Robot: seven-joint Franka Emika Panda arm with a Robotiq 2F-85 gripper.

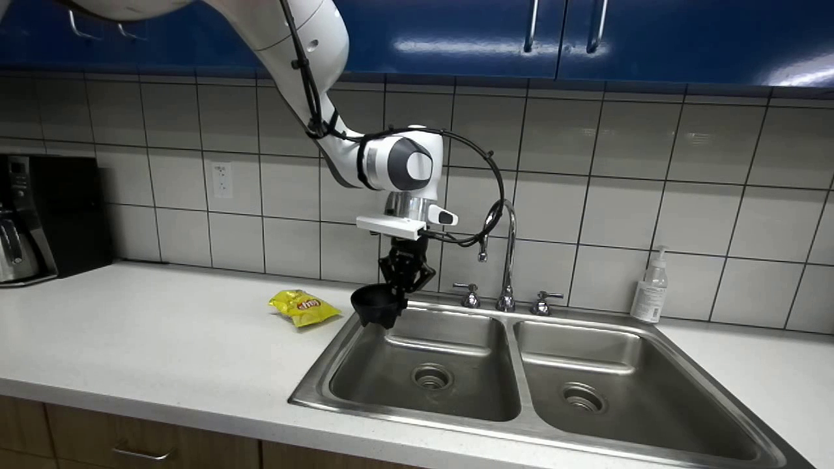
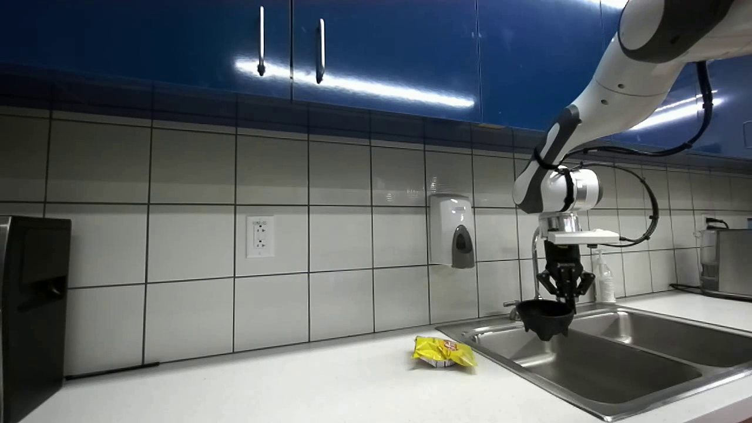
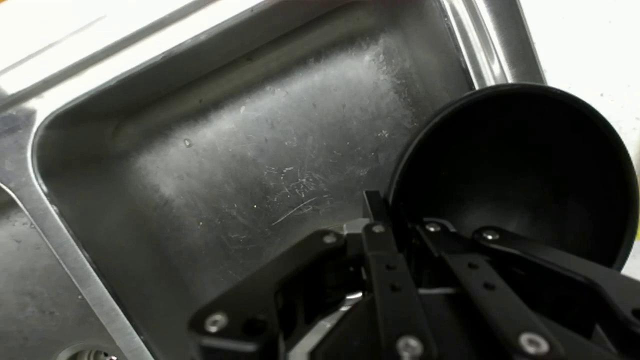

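Note:
A black bowl hangs in the air over the back left corner of the sink, upright or nearly so. My gripper is shut on the bowl's rim, one finger inside and one outside. From the wrist view, the bowl's dark inside looks empty. A yellow chip bag lies on the counter just left of the sink; the second exterior view shows the bag left of the bowl.
Behind the sink rise the faucet and its two handles. A soap bottle stands at the back right, and a coffee maker at the far left. Both basins are empty. The counter has wide free room at left.

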